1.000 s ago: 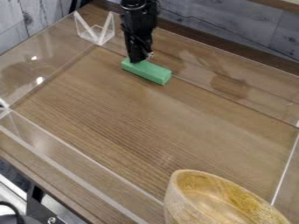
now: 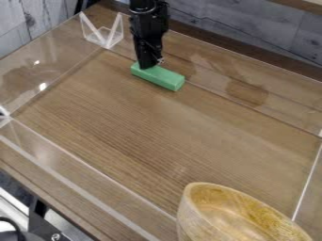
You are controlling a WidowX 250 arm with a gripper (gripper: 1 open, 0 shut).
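Note:
A green rectangular block [image 2: 160,77] lies on the wooden table [image 2: 138,141] toward the back. My black gripper [image 2: 150,62] reaches down from the top of the view to the block's back-left end, at or just above it. Its fingers are small and dark, so whether they are open or shut on the block cannot be told.
A yellow container [image 2: 233,216] sits at the front right. A clear, white-edged object [image 2: 101,28] stands at the back left. A wall runs along the back. The middle and front left of the table are clear.

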